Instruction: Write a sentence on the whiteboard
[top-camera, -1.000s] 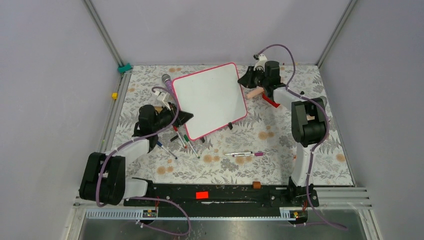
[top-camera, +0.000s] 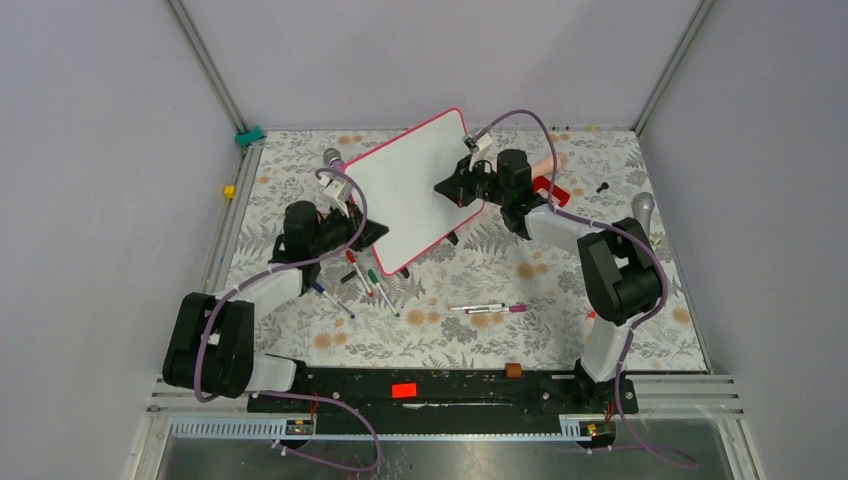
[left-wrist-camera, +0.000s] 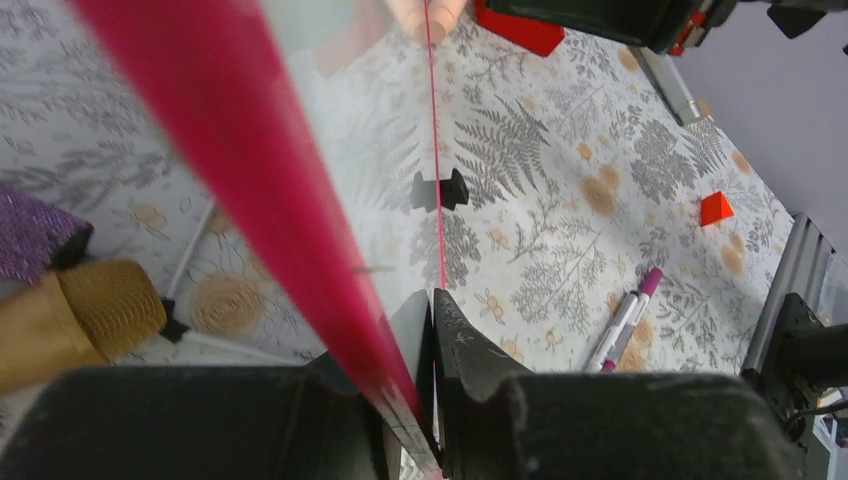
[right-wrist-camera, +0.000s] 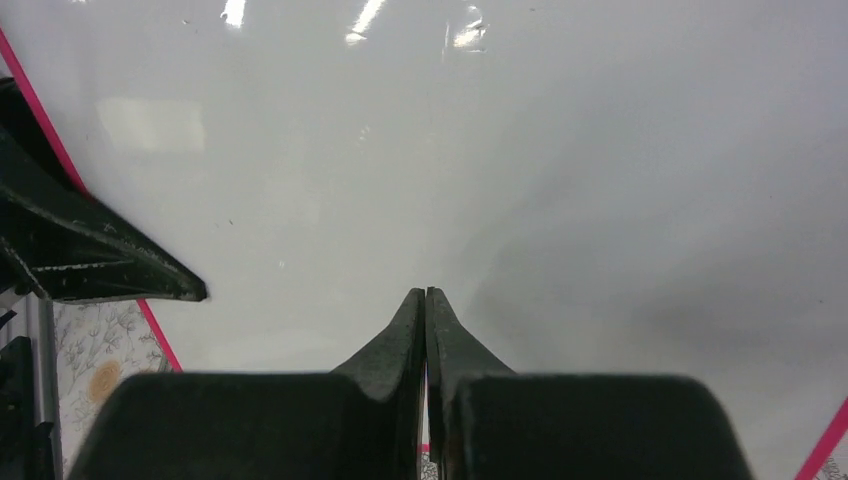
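The whiteboard (top-camera: 412, 185), blank white with a pink rim, slants across the table's far middle. My left gripper is shut on its left rim, which runs between the fingers. In the right wrist view the bare board fills most of the frame, and my right gripper is shut in front of its face with nothing between its fingertips. The board's right edge lies outside those fingers. Two white pens (top-camera: 480, 308) rest on the front tabletop. A green-capped pen (top-camera: 383, 292) and a blue-capped pen (top-camera: 333, 300) lie near the left gripper.
Behind the right arm sit a red box (top-camera: 551, 190) and a silver microphone (top-camera: 643, 210). A gold microphone (left-wrist-camera: 100, 320) and a purple one (left-wrist-camera: 38, 235) lie on the left. The front centre of the patterned table is mostly clear.
My right gripper, earlier around the board's right edge, has come off it, closed and moved left over the face. The board has tilted, its upper right corner shifting up and left.
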